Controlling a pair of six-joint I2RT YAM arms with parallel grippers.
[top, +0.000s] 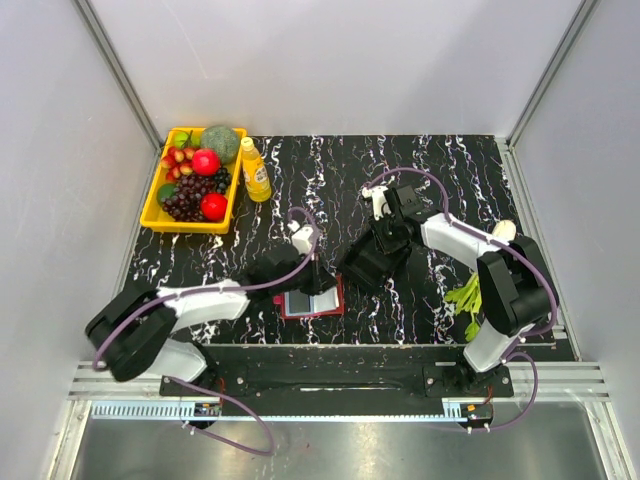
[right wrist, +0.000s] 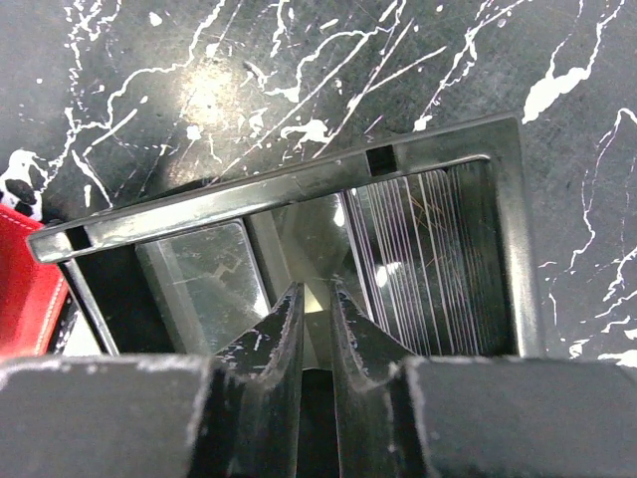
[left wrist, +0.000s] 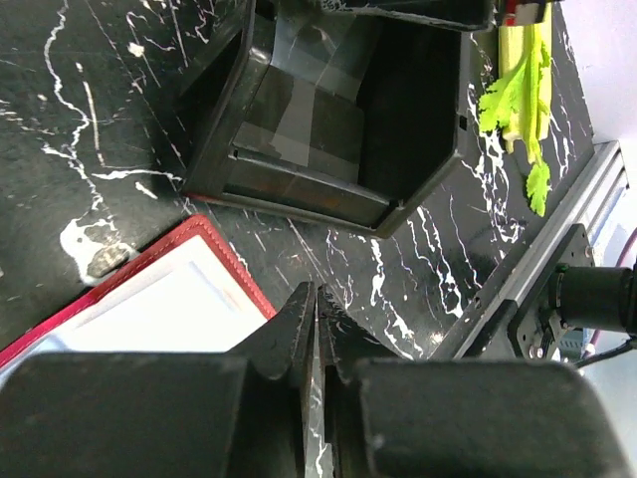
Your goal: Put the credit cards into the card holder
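A dark box (top: 365,268) sits right of centre; in the right wrist view its interior (right wrist: 204,279) shows a clear panel and a row of thin slots or card edges. My right gripper hovers over it, fingers a little open, with a plain gap between them. A red card holder (top: 330,310) with pale and dark inserts lies front-centre, also at the bottom left of the left wrist view (left wrist: 211,244). My left gripper is above the holder, shut, with nothing visible between its fingers.
A yellow fruit basket (top: 153,208) and yellow bottle (top: 255,175) stand back left. A leafy vegetable (top: 467,298) lies at the right under my right arm. The back middle of the marble surface is clear.
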